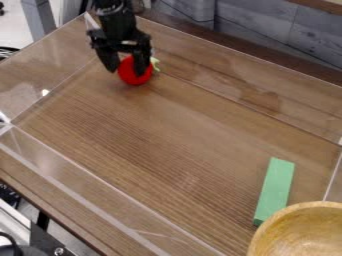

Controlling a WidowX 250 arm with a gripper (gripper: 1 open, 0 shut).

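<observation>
My black gripper [119, 50] is at the top left of the camera view, over a red round object [134, 72] on the wooden table [160, 150]. Its fingers point down around the upper part of the red object and look open. Whether they touch it is hard to tell. A small pale yellow-green item shows just right of the red object, partly hidden.
A green bar [273, 190] lies at the lower right, above a large yellow bowl [301, 235] in the bottom corner. The middle and upper right of the table are clear. Cables lie beyond the left edge.
</observation>
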